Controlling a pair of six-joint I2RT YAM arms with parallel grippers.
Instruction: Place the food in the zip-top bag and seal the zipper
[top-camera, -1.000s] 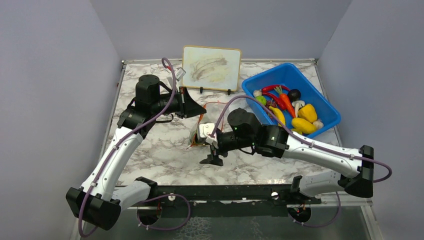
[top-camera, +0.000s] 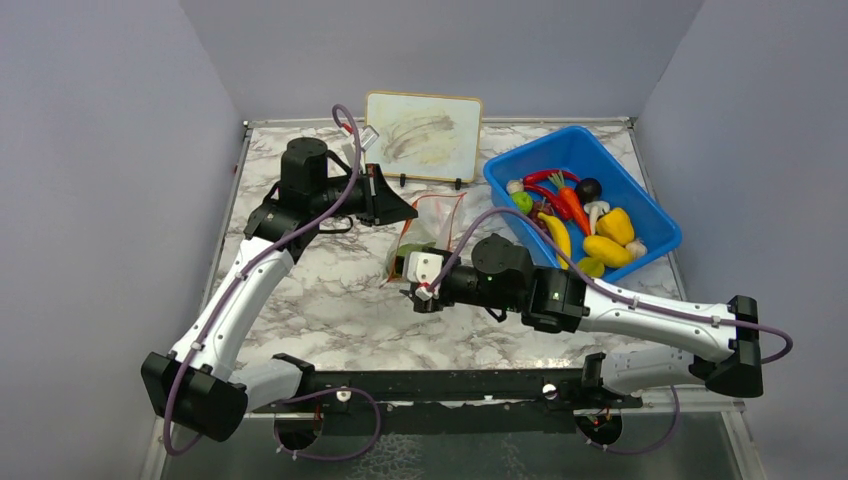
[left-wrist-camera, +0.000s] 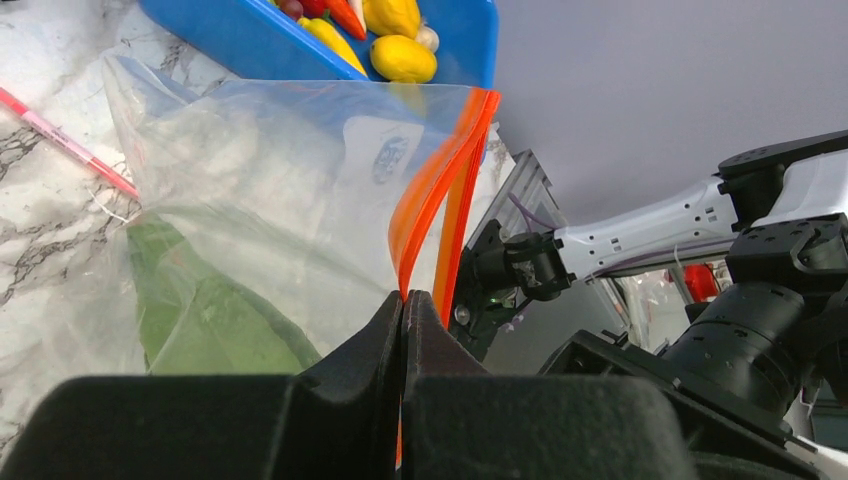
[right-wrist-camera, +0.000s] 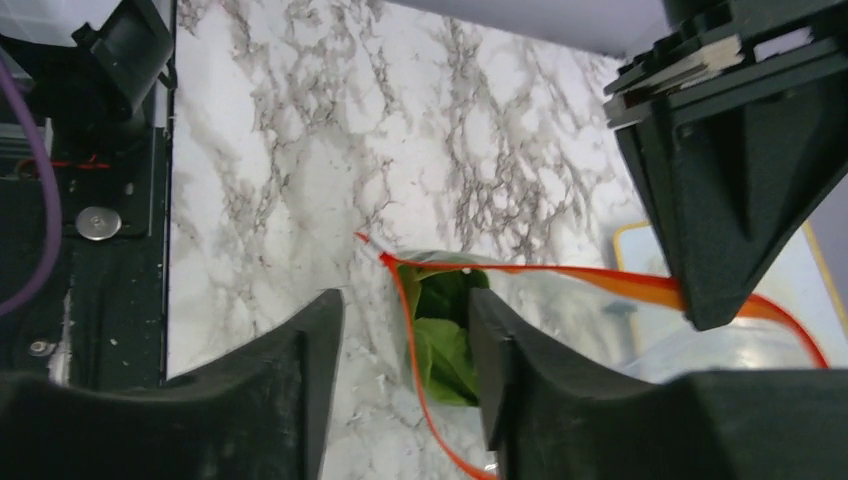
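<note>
A clear zip top bag (top-camera: 432, 215) with an orange zipper edge stands with its mouth spread. Something green (left-wrist-camera: 205, 290) shows inside through the plastic. My left gripper is shut on the orange edge. Between the bag and the table's front, my right gripper (top-camera: 416, 298) is partly open. Its blurred fingers (right-wrist-camera: 318, 345) stand apart in the right wrist view, with nothing clearly gripped. The zipper edge (right-wrist-camera: 411, 320) and the green food (right-wrist-camera: 445, 350) show through that gap; whether the fingers touch the bag I cannot tell.
A blue bin (top-camera: 660, 225) of several toy fruits and vegetables stands at the right. Behind the bag is a whiteboard (top-camera: 425, 130) on small stands. A red pen (left-wrist-camera: 70, 145) lies on the marble table near the bag. The front left tabletop is clear.
Over the last second my right gripper shifted slightly right. My left gripper moved slightly toward the back right, and more of the bag now shows beneath it.
</note>
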